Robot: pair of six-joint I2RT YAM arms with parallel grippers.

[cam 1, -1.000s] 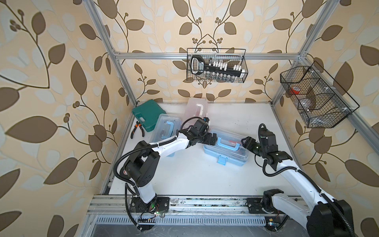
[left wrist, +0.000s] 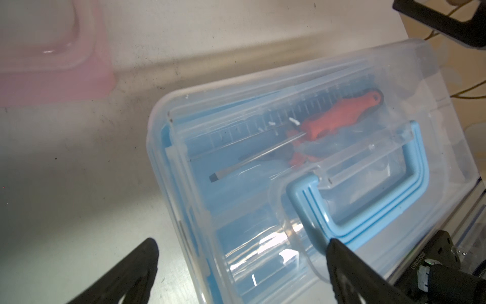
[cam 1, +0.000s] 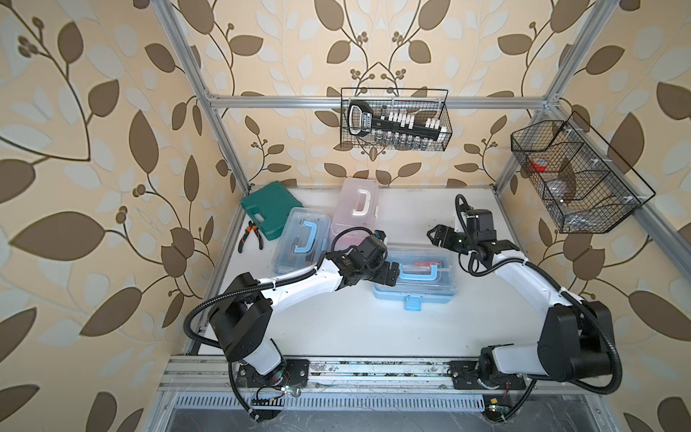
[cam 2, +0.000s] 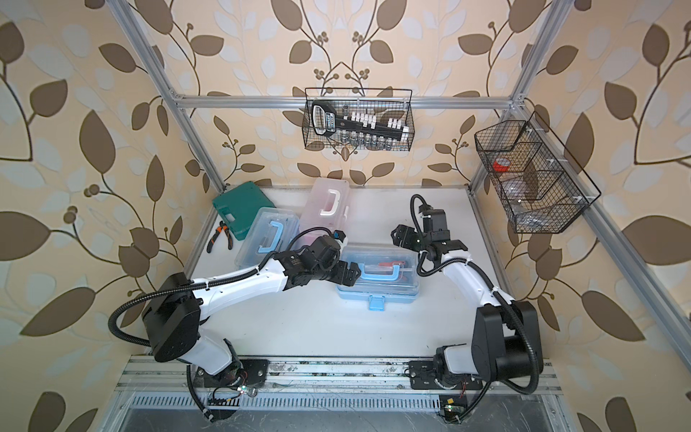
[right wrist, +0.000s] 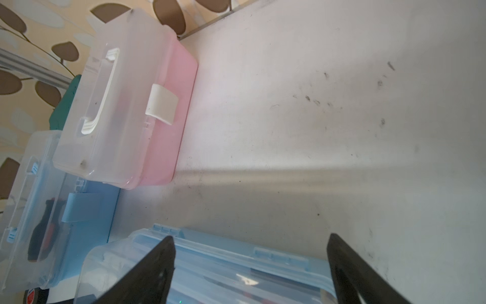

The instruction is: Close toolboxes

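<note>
A clear-lidded blue toolbox (cam 1: 428, 288) lies at front centre; its lid is down, with a red screwdriver (left wrist: 344, 111) visible inside and a front latch (cam 1: 412, 304) sticking outward. My left gripper (cam 1: 385, 272) stands open over its left end, beside the blue handle (left wrist: 384, 202). My right gripper (cam 1: 442, 236) is above the box's back right edge, fingers apart with nothing seen between them. A second blue toolbox (cam 1: 291, 244), a pink toolbox (cam 1: 349, 201) and a green case (cam 1: 266, 208) sit closed-looking at the back left.
Orange-handled pliers (cam 1: 250, 234) lie by the left edge. Wire baskets (cam 1: 583, 180) hang on the right and back walls. The back right and front of the table (cam 1: 324, 324) are otherwise clear.
My right gripper has moved back and left, my left gripper slightly toward the front. The front blue toolbox has turned straighter and shifted slightly toward the front.
</note>
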